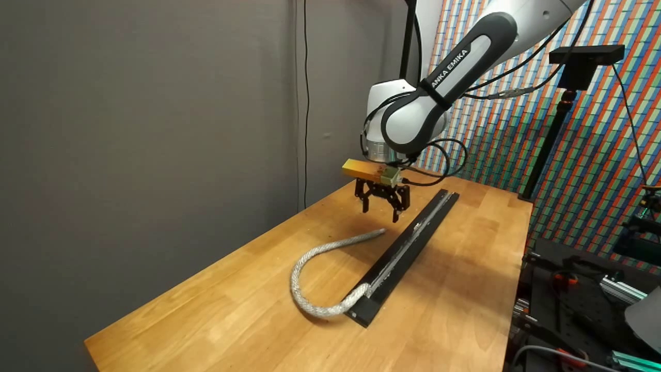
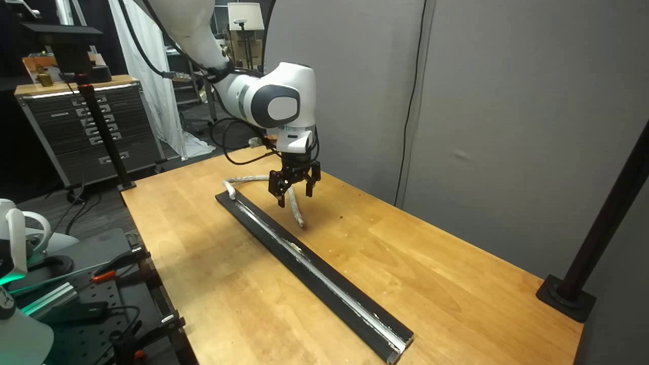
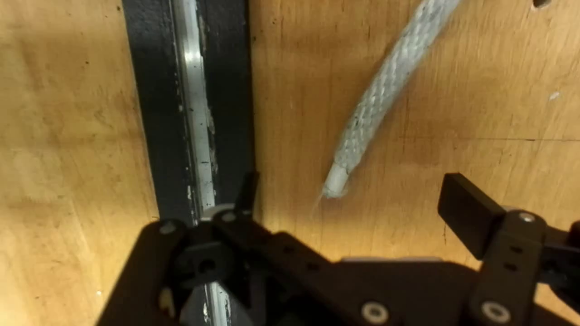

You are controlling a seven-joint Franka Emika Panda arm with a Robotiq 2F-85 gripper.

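A grey braided rope lies on the table in a U-shaped bend. One end rests on the near end of a long black channel strip with a pale metal groove; the loose end lies on bare wood beside the strip. My gripper hangs above the table near that loose end, open, with nothing between its fingers. In the wrist view the rope slants down towards the gap between the fingers, its tip short of them. The left finger overlaps the strip's edge in that view.
The wooden table is clear on one side of the strip. A grey wall panel borders its far side. A black post stands at one corner, and a camera stand at another.
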